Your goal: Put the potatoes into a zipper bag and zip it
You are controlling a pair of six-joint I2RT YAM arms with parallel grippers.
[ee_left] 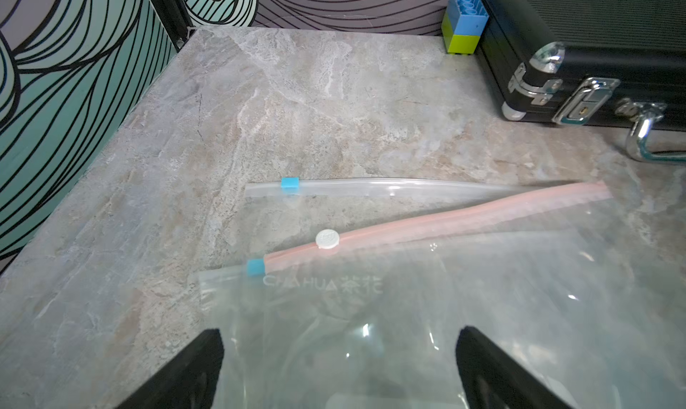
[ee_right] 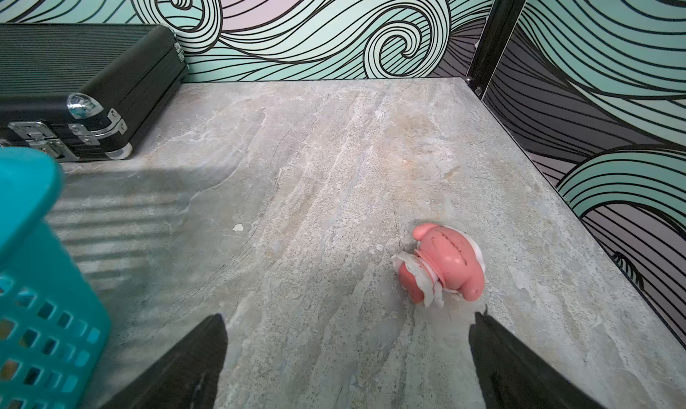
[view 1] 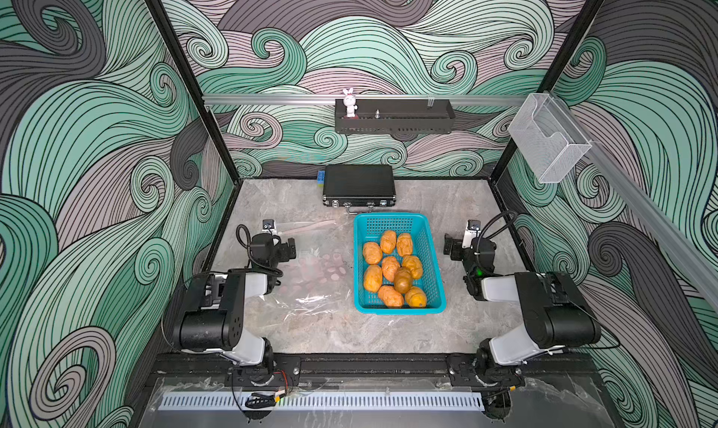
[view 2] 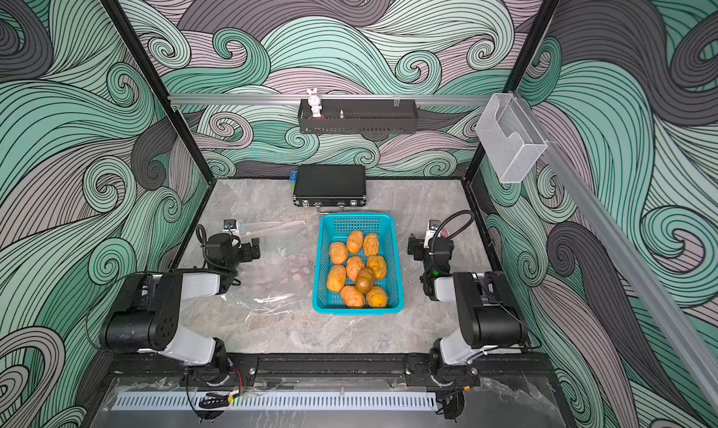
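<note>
Several potatoes (view 1: 372,277) lie in a blue basket (view 1: 437,284) right of centre on the table. Left of it, clear zipper bags (ee_left: 500,301) lie flat, one with a pink zip strip (ee_left: 443,224), another with a clear strip and blue slider (ee_left: 289,185). My left gripper is open over the bags, its fingers empty. My right gripper stands open and empty at the basket's right side.
A black case (view 1: 358,181) sits at the back, with stacked toy bricks (ee_left: 464,23) at its left end. A small pink figure (ee_right: 446,262) lies on the table ahead of my right gripper. The back corners are mostly clear.
</note>
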